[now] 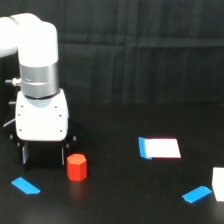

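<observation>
A red six-sided block (pixel 77 168) lies on the dark table towards the left front. My gripper (pixel 44 158) hangs at the left under the white hand, its two thin dark fingers spread apart and nothing visible between them. The block sits outside the fingers, close to the finger on the right side of the view. Whether that finger touches the block I cannot tell.
A blue strip (pixel 26 186) lies in front of the gripper, another blue strip (pixel 197 194) at the front right. Farther back rests a white card (pixel 162 148) with a blue edge. A white object (pixel 218 184) is cut off at the right border. The middle is clear.
</observation>
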